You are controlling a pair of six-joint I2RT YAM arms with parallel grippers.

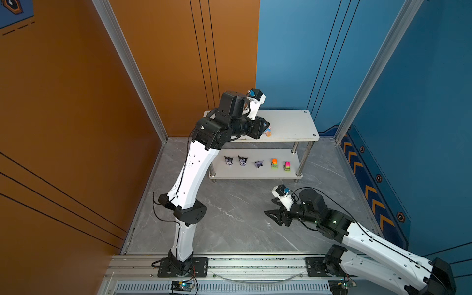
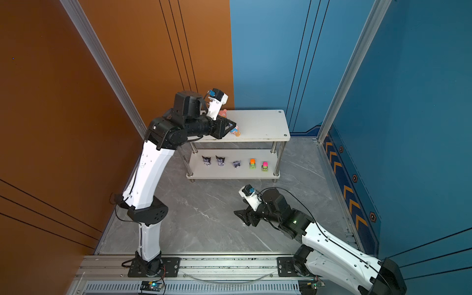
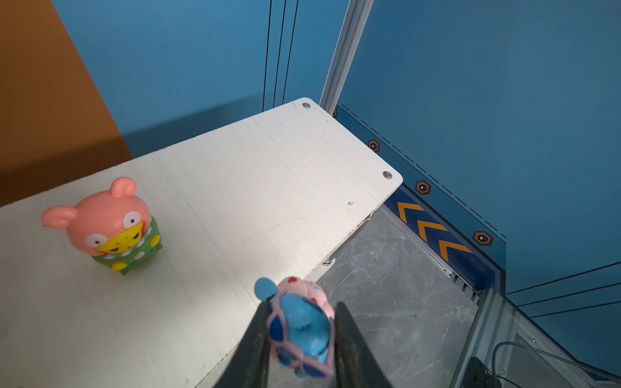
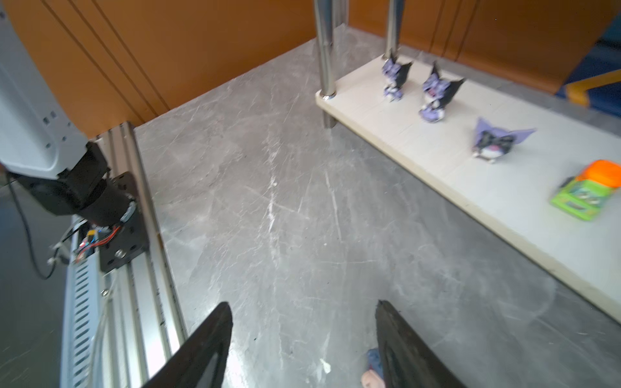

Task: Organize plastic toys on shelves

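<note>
Between the fingers of my left gripper, which is shut, is a small blue and pink toy (image 3: 307, 323), held above the front edge of the upper white shelf (image 3: 245, 207). A pink-headed toy in green (image 3: 119, 226) stands on that shelf in the left wrist view. The lower shelf (image 1: 231, 173) carries a row of dark-eared purple toys (image 4: 436, 93) and two small toy cars, one orange and green (image 1: 274, 163), one pink and green (image 1: 286, 166). My right gripper is open over the floor. Beside its right finger, a partly hidden pink and blue toy (image 4: 374, 375) shows.
The right half of the upper shelf is bare. Metal posts (image 4: 325, 51) hold the shelves at their corners. Grey floor (image 1: 236, 216) lies between the rack and the arm bases, with a small toy on it.
</note>
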